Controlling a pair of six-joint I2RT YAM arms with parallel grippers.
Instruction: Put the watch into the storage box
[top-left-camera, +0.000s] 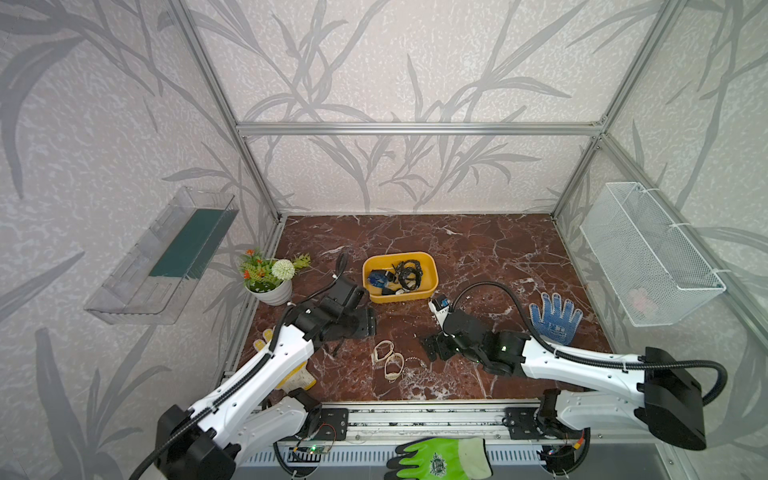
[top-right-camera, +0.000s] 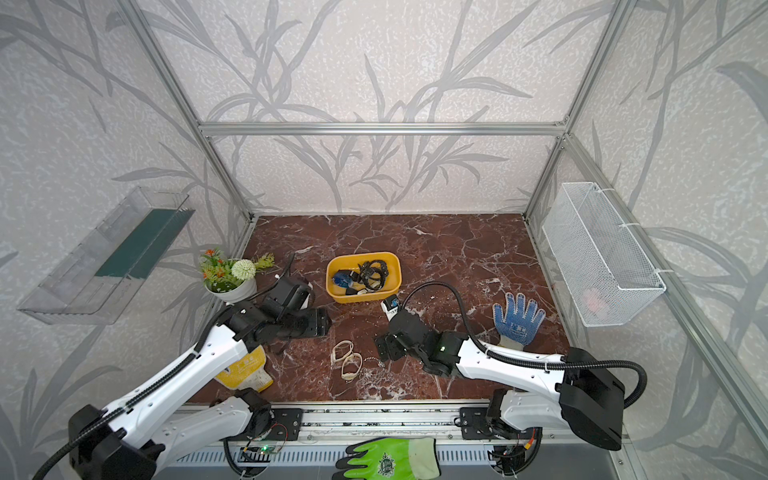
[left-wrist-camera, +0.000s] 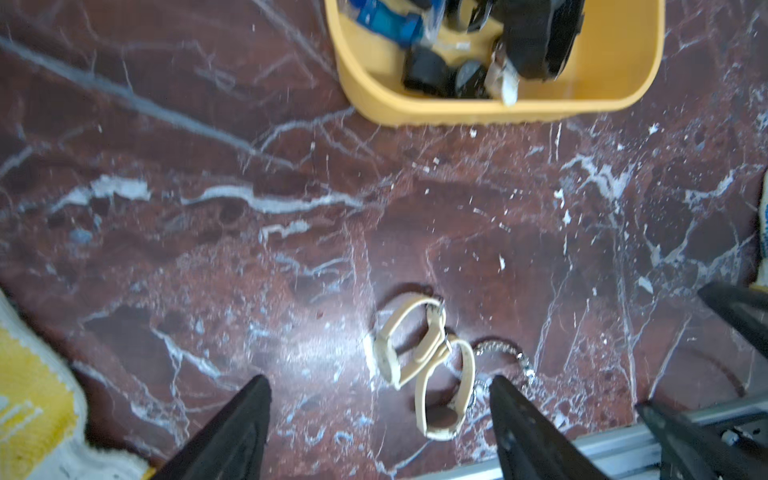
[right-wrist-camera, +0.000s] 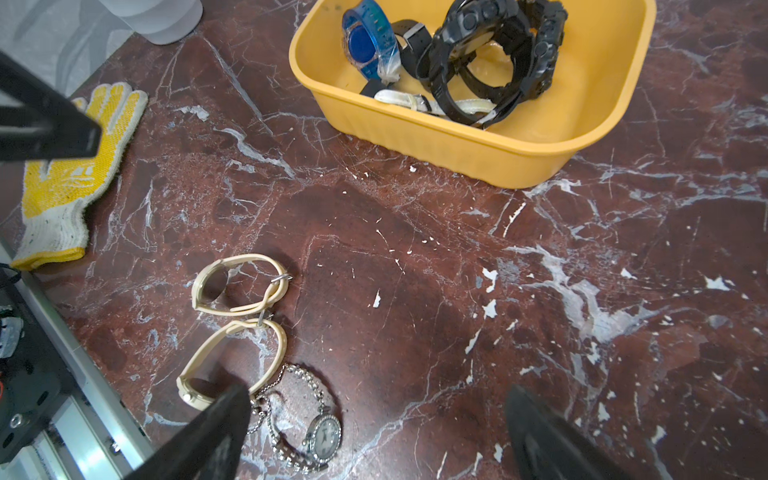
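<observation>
The yellow storage box (right-wrist-camera: 472, 144) holds several black and blue watches and straps. On the marble table in front of it lie two cream watches (right-wrist-camera: 232, 344) and a silver chain watch (right-wrist-camera: 324, 436). My left gripper is open above the table, between the box and the watches, with nothing between its fingers. My right gripper stands open low to the right of the loose watches, also empty.
A potted plant (top-left-camera: 272, 280) stands left of the box, a yellow glove (right-wrist-camera: 76, 184) at the left edge and a blue glove (top-left-camera: 556, 320) at the right. Wire baskets (top-left-camera: 652, 256) hang on both sides. The table behind the box is clear.
</observation>
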